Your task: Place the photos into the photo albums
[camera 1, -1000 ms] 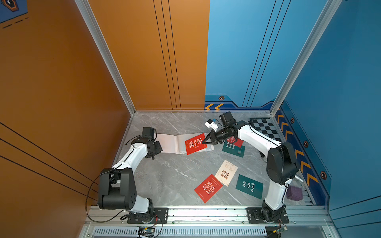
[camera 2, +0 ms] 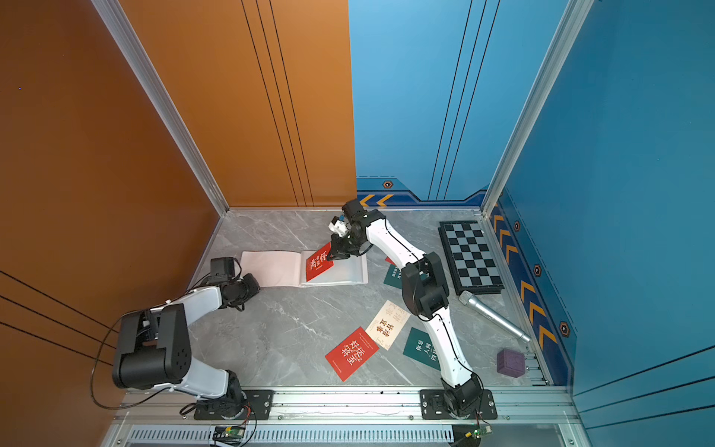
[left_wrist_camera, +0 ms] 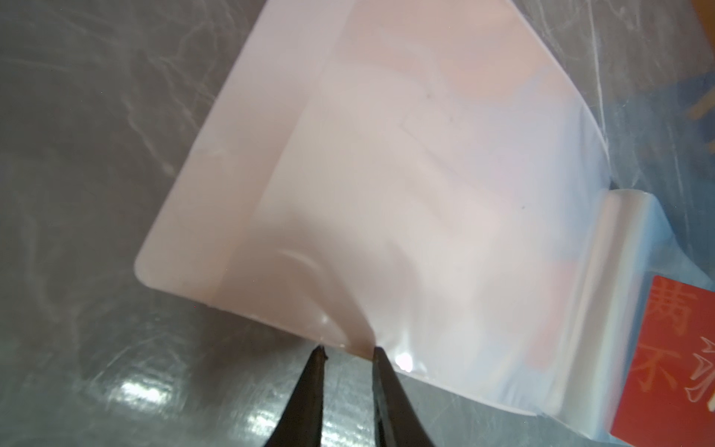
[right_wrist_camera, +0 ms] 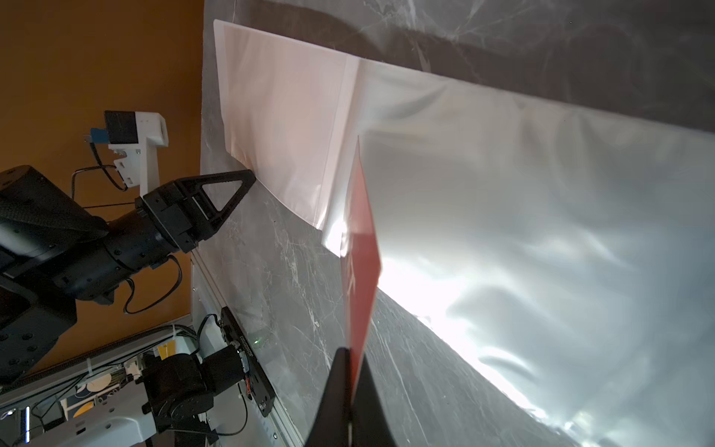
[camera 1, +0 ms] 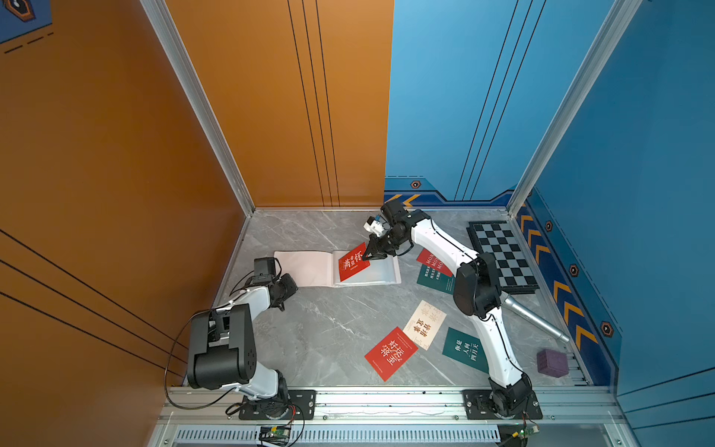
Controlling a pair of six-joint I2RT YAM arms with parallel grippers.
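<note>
The album lies open at the middle back, pink left page and clear-sleeved right page. My right gripper is shut on a red card, held tilted over the right page; the right wrist view shows it nearly edge-on. My left gripper is part open at the near edge of the left page, with nothing visible gripped between its fingers.
Loose red, cream and green cards lie at the front right; more lie beside the album. A chessboard, silver cylinder and purple block line the right edge.
My right gripper has moved left and back with the red card, which is now more tilted. My left gripper has shifted slightly toward the front-left.
</note>
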